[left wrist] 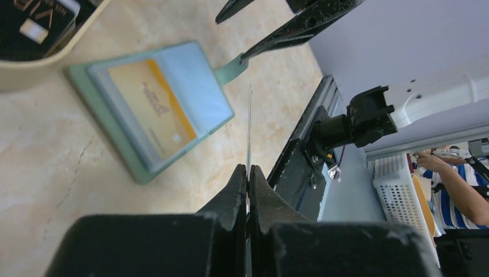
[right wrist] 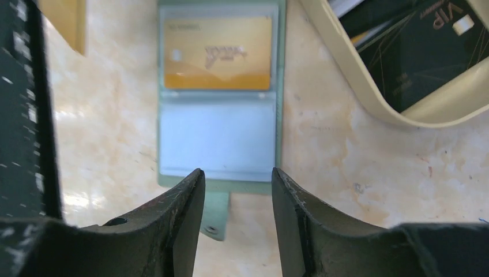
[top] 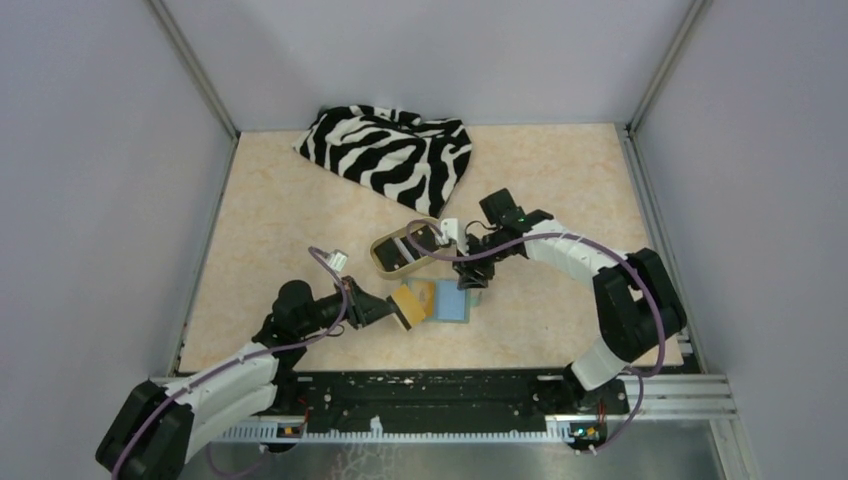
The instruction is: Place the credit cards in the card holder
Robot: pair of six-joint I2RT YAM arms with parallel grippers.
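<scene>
My left gripper [top: 388, 305] is shut on a gold card [top: 408, 305], which appears edge-on between the fingertips in the left wrist view. Beneath is the green card holder [left wrist: 104, 109] with a pale blue panel [right wrist: 217, 138] and a gold card [right wrist: 217, 55] lying in it. My right gripper hangs open over the holder's blue end and tab, nothing between its fingers. A cream tray [top: 385, 265] with dark cards [right wrist: 424, 63] sits behind the holder.
A zebra-striped cloth [top: 380, 155] lies at the back. The table [top: 550, 180] is clear to the right and at the far left.
</scene>
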